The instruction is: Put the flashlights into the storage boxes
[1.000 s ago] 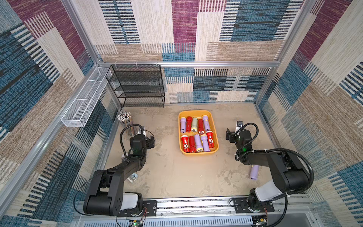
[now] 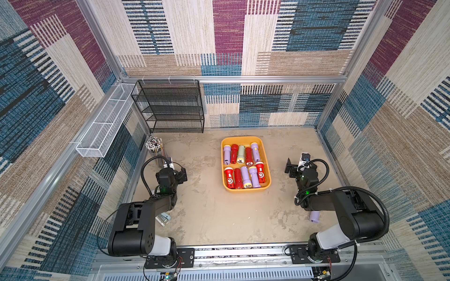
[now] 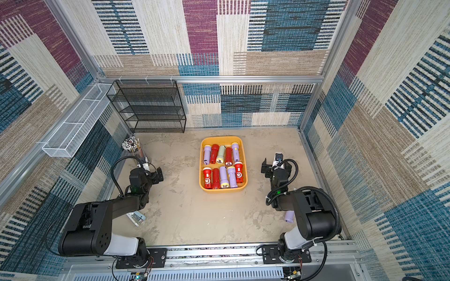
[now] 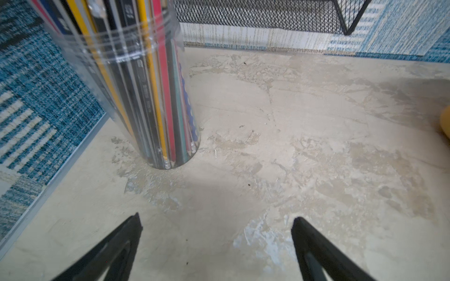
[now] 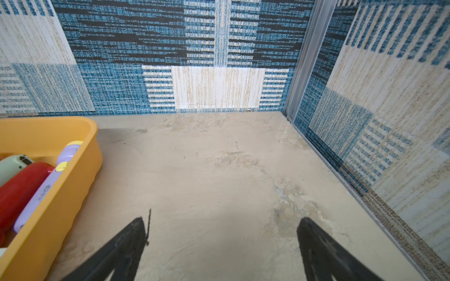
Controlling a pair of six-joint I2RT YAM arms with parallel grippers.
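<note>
A yellow tray in the middle holds several red, lavender and pale green flashlights in two rows. A lavender flashlight lies on the table beside the right arm, partly hidden. My left gripper stands open and empty at the left, in front of a clear cup of pencils. My right gripper stands open and empty to the right of the tray.
A black mesh shelf rack stands at the back left, and a white wire basket hangs on the left wall. The table around the tray is mostly clear. A pale object lies by the left arm.
My left gripper has shifted slightly left and my right gripper slightly right, farther from the tray. The flashlights in the tray look unchanged.
</note>
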